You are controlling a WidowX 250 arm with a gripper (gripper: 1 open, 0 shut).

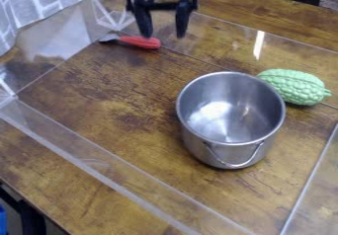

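My black gripper (161,22) hangs at the top centre of the camera view, its two fingers apart, over the back of the wooden table (93,111). Just below and left of it lies a red-handled utensil (140,42) with a pale tip pointing left. A steel pot (231,131) stands empty at the centre right, and a pale green bitter-melon-like vegetable (294,87) lies behind it to the right.
Clear plastic walls (99,171) border the work area. A pale crumpled covering (27,12) is at the back left. The left and front middle of the table are bare.
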